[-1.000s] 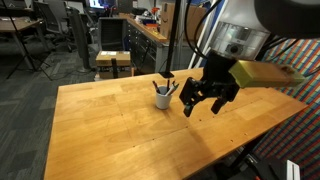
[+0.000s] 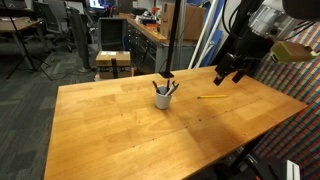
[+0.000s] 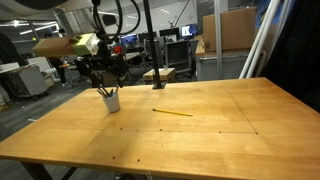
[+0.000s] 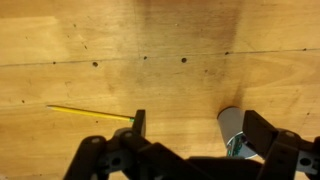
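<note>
A thin yellow pencil (image 2: pixel 212 97) lies flat on the wooden table, apart from the cup. In the wrist view the pencil (image 4: pixel 88 112) is at lower left, its right end close to my left finger. A light cup (image 2: pixel 162 100) stands upright with several dark pens or similar sticks in it. The wrist view shows this cup (image 4: pixel 232 122) at lower right, partly covered by my right finger. My gripper is open above the table, its fingers wide apart with tabletop and part of the cup showing between them. From the side, the gripper (image 2: pixel 230 79) hangs clear of the surface.
Much of the wooden table (image 3: pixel 230 125) is bare. A dark upright pole (image 3: pixel 153 45) rises at its far edge. Beyond the table are a small cardboard box (image 3: pixel 160 74), desks and chairs.
The arm has swung back and to the right in exterior view 1, away from the table's front. The pencil, hidden earlier behind the arm, now shows fully. Cup and pens have not moved.
</note>
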